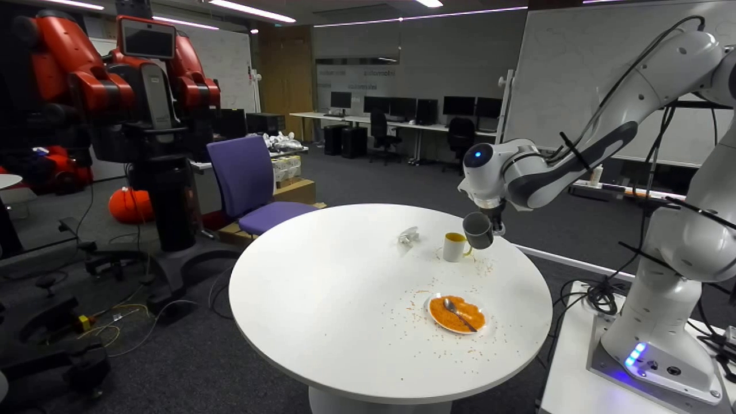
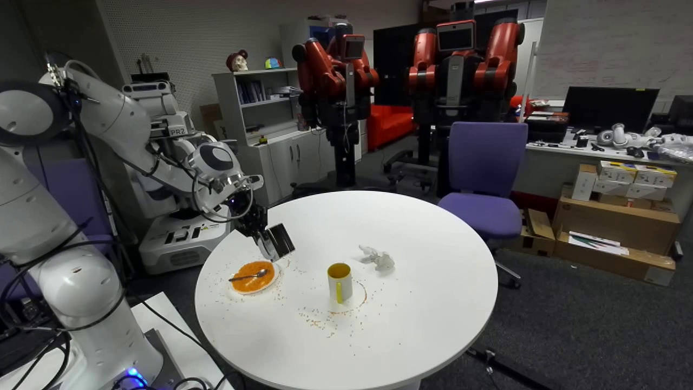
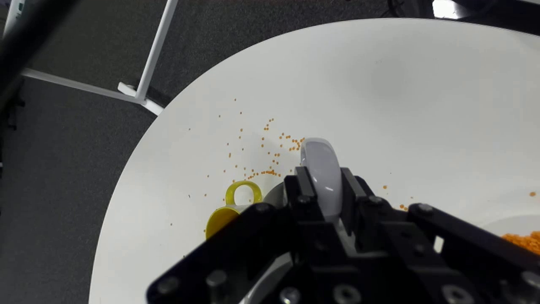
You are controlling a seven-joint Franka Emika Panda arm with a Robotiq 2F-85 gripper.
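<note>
A grey mug (image 1: 477, 230) is held in the air, tilted, above the right part of the round white table. My gripper is shut on its handle (image 3: 324, 167), which sticks up between the two fingers in the wrist view. Most of that mug's body is hidden behind the gripper there. Close by stands a white mug (image 1: 453, 248) with a yellow inside and handle, upright on the table. A plate (image 1: 432, 314) of small orange grains, with a spoon (image 1: 459, 313) lying on them, sits nearer the front.
Crumpled clear plastic (image 2: 377, 258) lies beyond the white mug. Loose orange grains (image 3: 271, 172) are scattered around the mug and plate. Much of the white table (image 1: 331, 290) is bare on its left side in exterior view 1. A purple chair (image 2: 488, 179) stands by the table's edge.
</note>
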